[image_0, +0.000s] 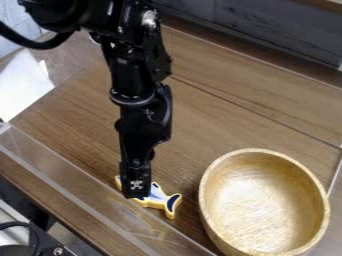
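A black gripper (135, 185) points straight down over a small toy fish (160, 200), yellow-edged with blue and white, lying flat on the wooden table near its front edge. The fingertips are low at the left part of the fish and cover some of it; whether they touch it is unclear, and the gap between them is hard to see. To the right sits a round wooden bowl (263, 200), empty.
The wooden table (227, 110) is clear behind the gripper and bowl. Transparent edging (67, 186) runs along the front left. A grey wall (261, 35) stands at the back.
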